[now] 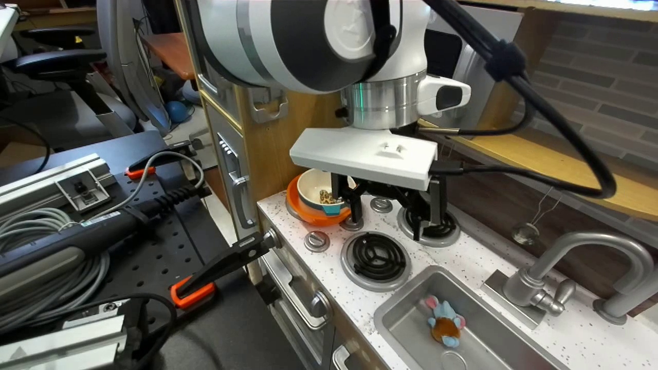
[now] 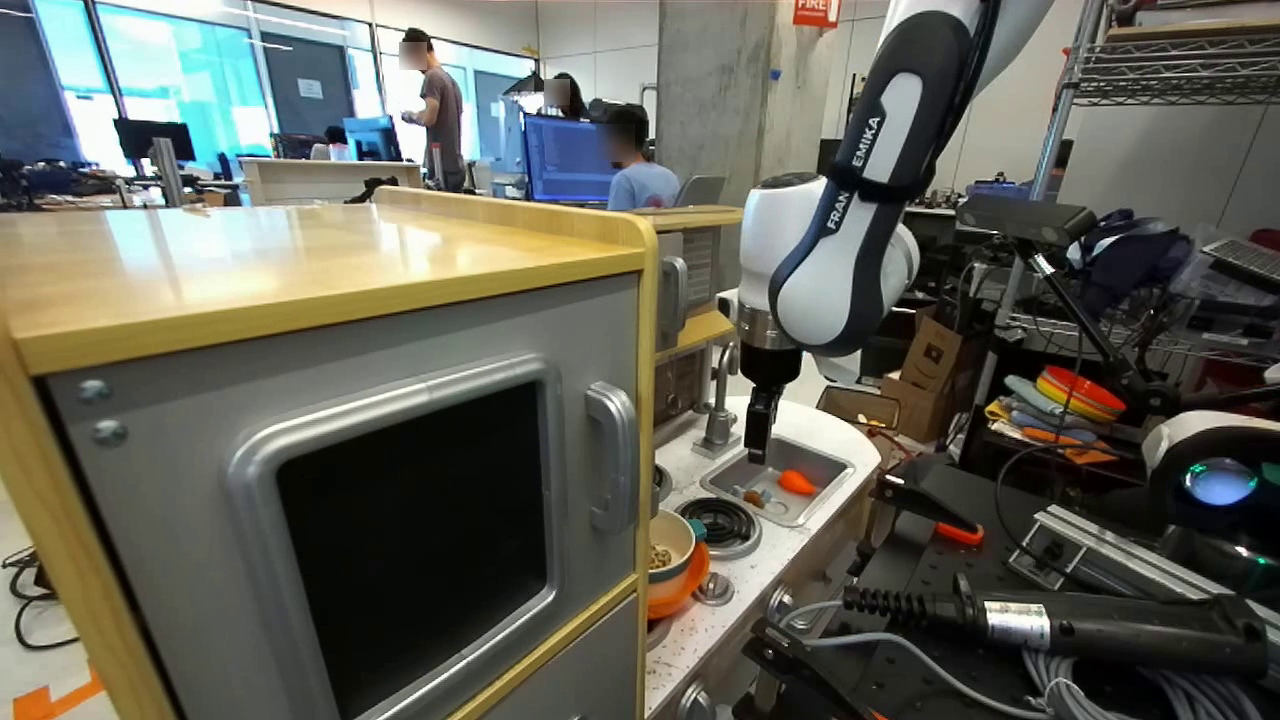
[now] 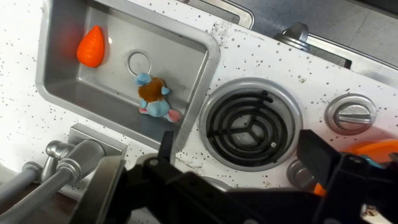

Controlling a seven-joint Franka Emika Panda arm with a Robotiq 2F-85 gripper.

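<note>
My gripper (image 1: 388,229) hangs above the stove burners with its fingers wide apart and nothing between them. In the wrist view its dark fingers (image 3: 316,151) stand either side of the front burner (image 3: 248,128). A small plush toy (image 3: 153,95), blue and brown with pink ears, lies in the grey sink (image 3: 179,65). Farther along the sink rests an orange carrot-like toy (image 3: 90,46), hidden in the first exterior view. At the counter's far end, a cream bowl (image 1: 312,184) holding small brown pieces sits in an orange dish (image 1: 294,198).
A curved metal faucet (image 1: 592,243) rises behind the sink. The rear burner (image 1: 441,231) lies under the gripper, and a tall cabinet (image 1: 296,135) borders the bowls. Bare speckled counter (image 1: 364,314) runs along the front edge.
</note>
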